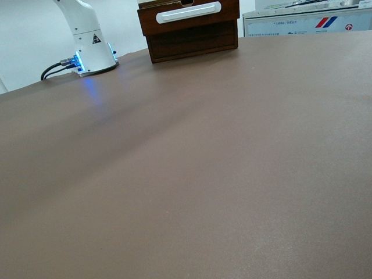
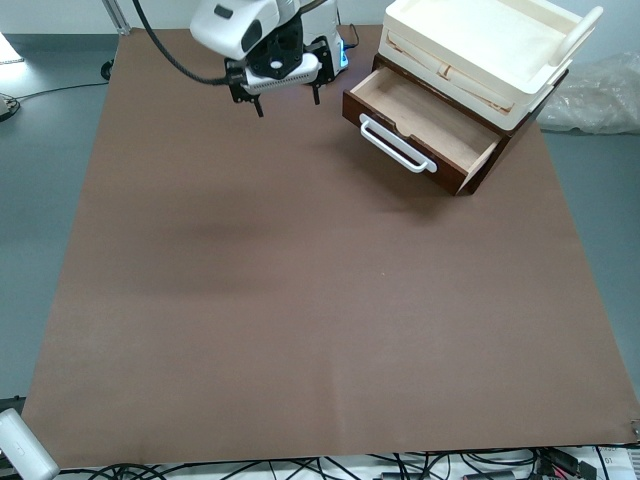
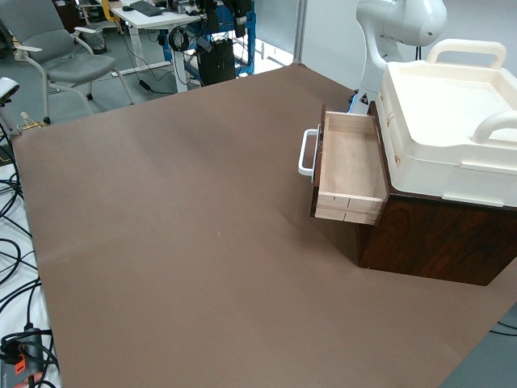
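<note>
My gripper hangs at the top centre of the left view, left of the wooden cabinet, its two black fingers apart with nothing seen between them. The cabinet's drawer stands pulled out, its inside looking empty, with a white handle on its front. A white plastic container sits on top of the cabinet. In the top view only the white arm shows, not the fingers; in the right view the black fingers also show, at the top edge.
The brown tabletop is bare in front of and beside the cabinet. Cables run along the table's near edge in the left view. A chair and a desk stand beyond the table in the right view.
</note>
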